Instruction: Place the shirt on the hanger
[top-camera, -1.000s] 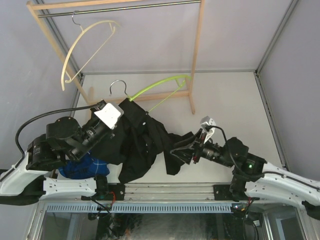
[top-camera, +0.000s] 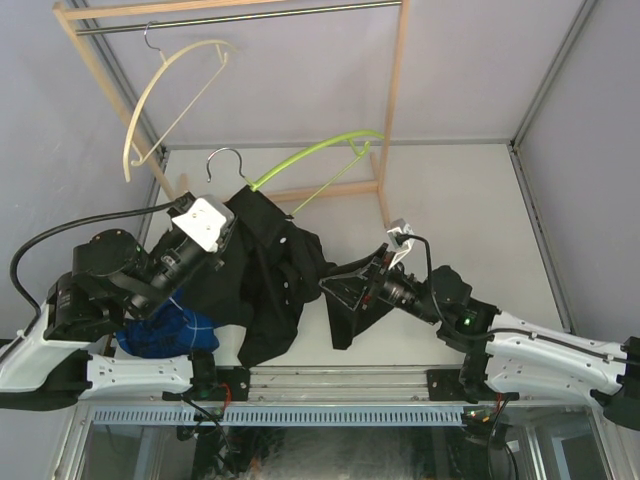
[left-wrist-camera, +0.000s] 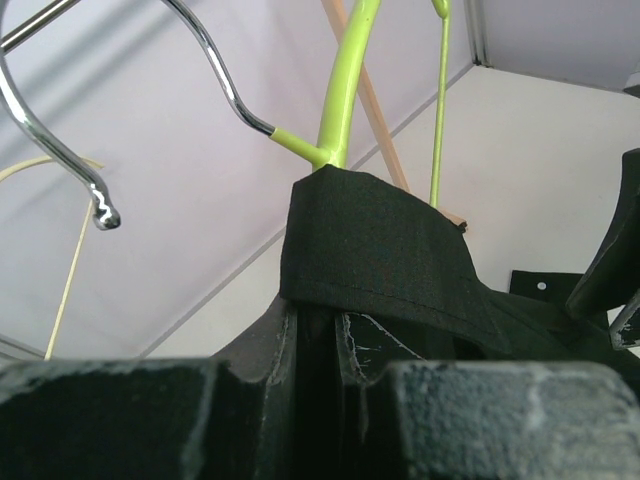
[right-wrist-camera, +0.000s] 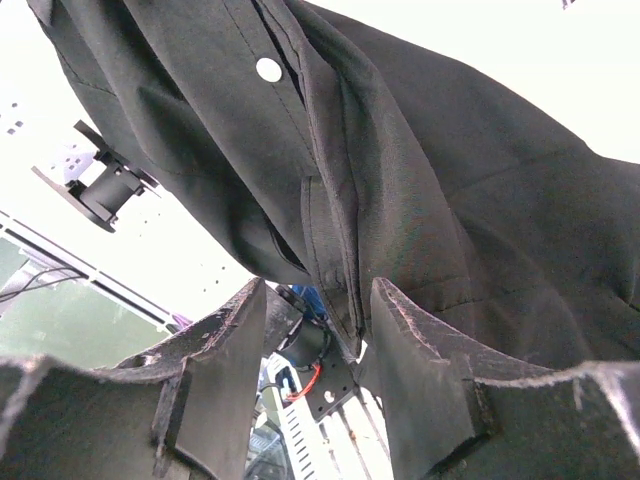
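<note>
The black shirt (top-camera: 265, 285) hangs in folds under the green hanger (top-camera: 318, 155). The hanger's neck comes out above the collar (left-wrist-camera: 380, 245), one arm hidden in the cloth and the other sticking out bare to the right. At the collar, my left gripper is shut on black fabric. My right gripper is beside the shirt's right part, its fingers (right-wrist-camera: 235, 330) parted. A shirt edge with a white button runs down behind the gap; whether any cloth lies between the fingertips is unclear.
A cream hanger (top-camera: 150, 95) hangs from the metal rail (top-camera: 250, 19) of a wooden rack (top-camera: 395, 90). Blue checked cloth (top-camera: 170, 332) lies at the lower left, under the left arm. The right side of the white table (top-camera: 470, 210) is clear.
Over the last second, the hanger and my left gripper with the collar have shifted slightly left. My right gripper has also moved left, closer over the shirt.
</note>
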